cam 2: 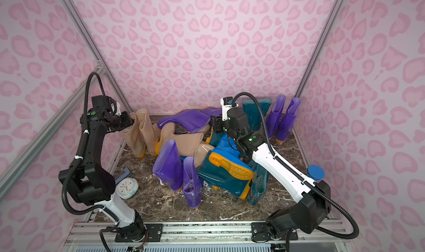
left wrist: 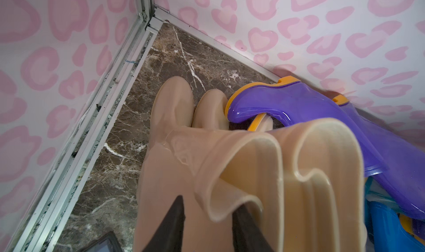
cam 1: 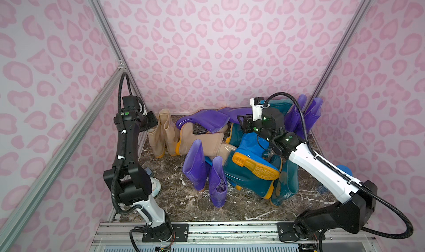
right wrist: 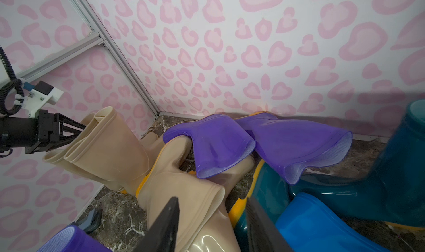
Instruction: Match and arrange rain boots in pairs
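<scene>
My left gripper [cam 1: 153,120] is at the shaft tops of two upright beige boots [cam 1: 167,134] in the back left corner. In the left wrist view its parted fingers [left wrist: 174,227] reach over a beige boot shaft [left wrist: 248,163]; whether they touch it I cannot tell. My right gripper [cam 1: 244,122] hovers open and empty above the heap. Below it lie purple boots [right wrist: 223,143] along the back wall, beige boots [right wrist: 186,198], teal boots [right wrist: 265,194] and a blue boot [cam 1: 254,143]. Two purple boots [cam 1: 195,165] stand together at front centre.
Another purple pair [cam 2: 283,119] stands at the back right, beside an upright teal boot [cam 2: 256,112]. A white clock [cam 2: 127,187] sits at the front left and a blue-lidded container [cam 2: 315,172] at the right. The front floor strip is otherwise clear.
</scene>
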